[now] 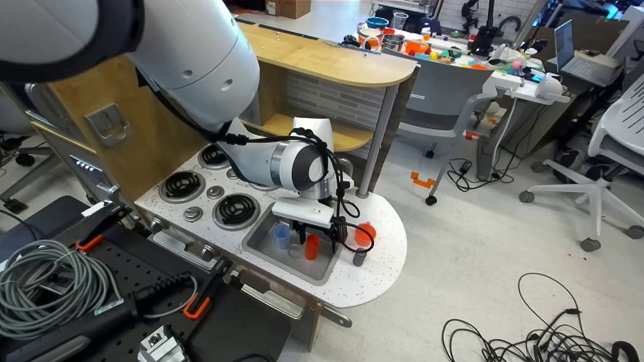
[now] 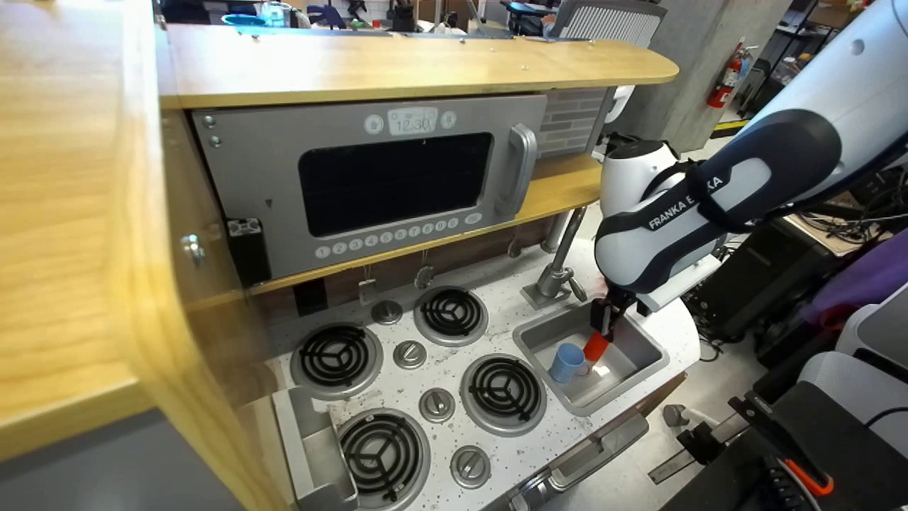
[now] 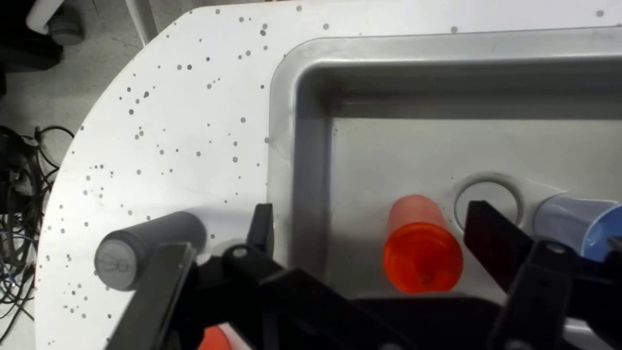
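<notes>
My gripper is open over the sink (image 3: 281,134), nothing held, with its fingers spread wide. In the wrist view an orange-red cup (image 3: 423,256) stands in the sink between the two fingers' lines, closer to the right one. A blue cup (image 3: 560,218) is farther right, partly covered by that finger. Exterior view 1 has the gripper (image 1: 318,236) just above the red cup (image 1: 312,247), the blue cup (image 1: 282,236) to its left. From the other side, the red cup (image 2: 595,346) shows under the gripper; whether they touch, I cannot tell.
On the white counter right of the sink are a grey shaker (image 1: 359,257) and a red round object (image 1: 365,233). The faucet (image 2: 555,279) stands behind the sink, with stove burners (image 2: 503,394) to the left. A round drain (image 3: 488,201) lies between the cups.
</notes>
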